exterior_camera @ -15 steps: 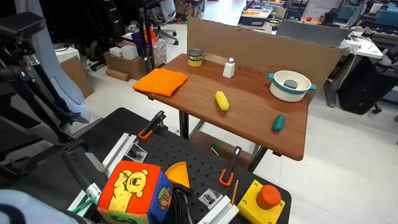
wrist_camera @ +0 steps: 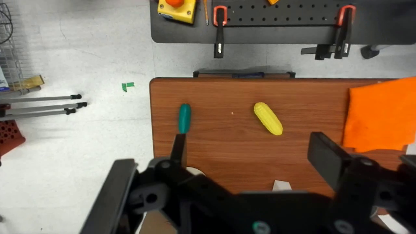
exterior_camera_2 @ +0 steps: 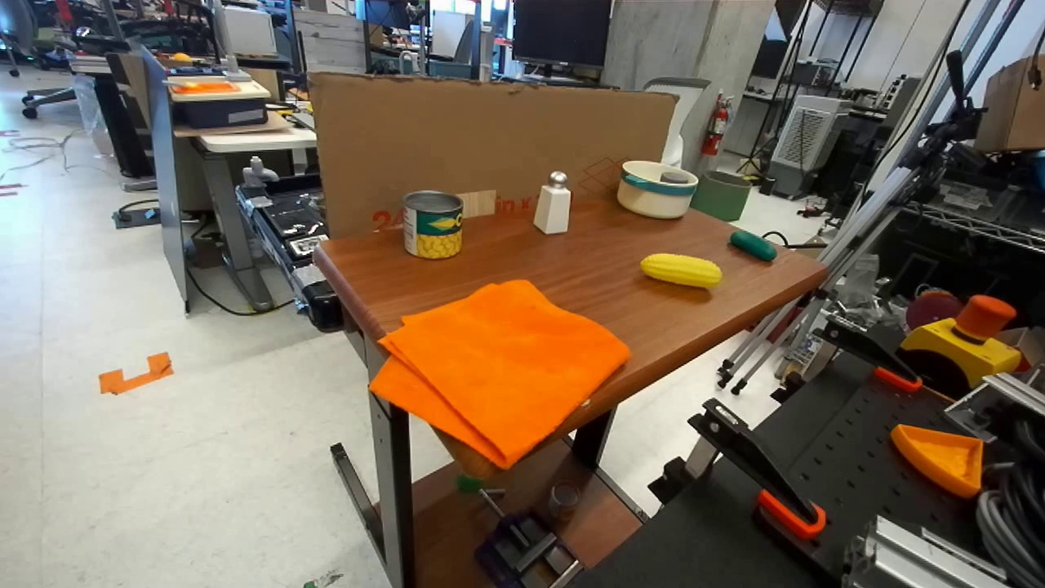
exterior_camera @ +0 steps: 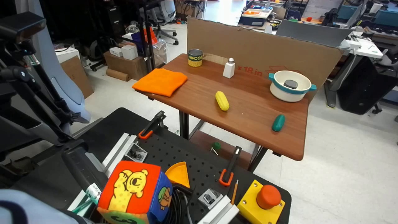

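My gripper stands open high over the wooden table, its dark fingers wide apart and nothing held between them. A yellow corn cob (wrist_camera: 268, 118) lies on the table, seen between the fingers in the wrist view. To its left in that view is a green, rounded oblong object (wrist_camera: 185, 118). A white pot with teal handles (exterior_camera: 283, 93) holds a grey round item (exterior_camera: 290, 84). Along the back are a white shaker with a metal top (exterior_camera_2: 553, 209) and a can of corn (exterior_camera_2: 433, 225). An orange cloth (exterior_camera_2: 509, 363) is folded at the table's end.
A cardboard sheet (exterior_camera: 242, 44) stands upright behind the wooden table (exterior_camera: 253, 123). Across a gap sits the black bench, with clamps (exterior_camera: 231, 166), a yellow box with a red button (exterior_camera: 261, 203) and a soft picture cube (exterior_camera: 130, 186). The tabletop's middle is mostly bare.
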